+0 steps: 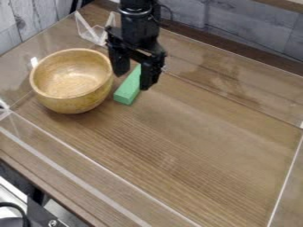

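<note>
My black gripper (133, 63) hangs from the top centre, open, over the upper end of a green block (128, 91) that lies on the wooden surface. The gripper's body hides part of the block. Whether the fingertips touch it I cannot tell.
A wide tan bowl (69, 97) sits just left of the block. The wooden surface (207, 151) is clear to the right and in front. A dark cable or object shows at the lower left corner.
</note>
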